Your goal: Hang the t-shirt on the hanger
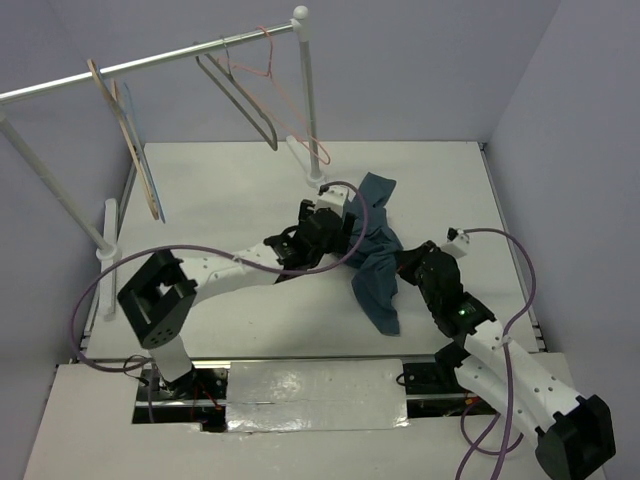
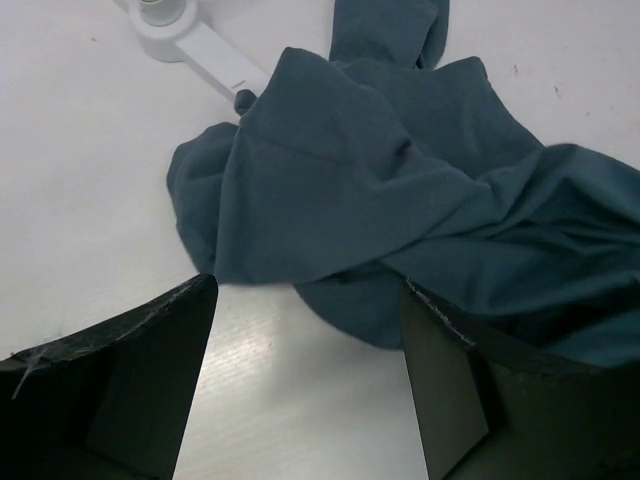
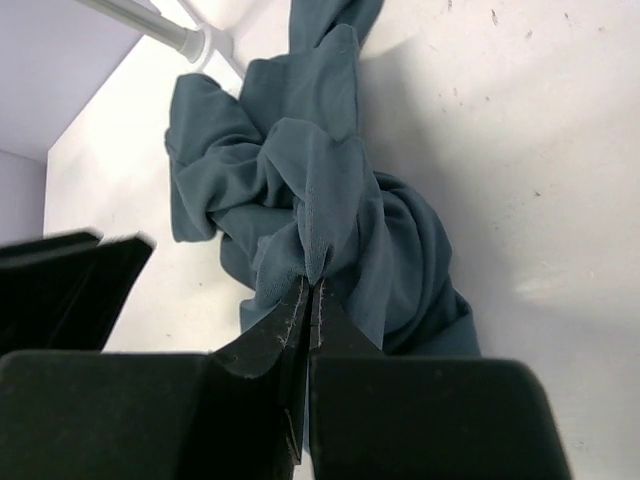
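A dark teal t shirt (image 1: 376,288) lies crumpled on the white table, seen close in both wrist views (image 2: 340,180) (image 3: 260,170). My left gripper hangs open over its upper left part, fingers apart with no cloth held between them. At the shirt's right side, my right gripper is shut on a pinched fold of it. Several hangers, including a grey one (image 1: 240,95) and a pink one (image 1: 290,105), hang on the rail.
The metal rail (image 1: 150,60) stands on white legs at the back left, one foot (image 2: 215,60) beside the shirt. The table (image 1: 190,180) is clear at left. Grey walls bound the space.
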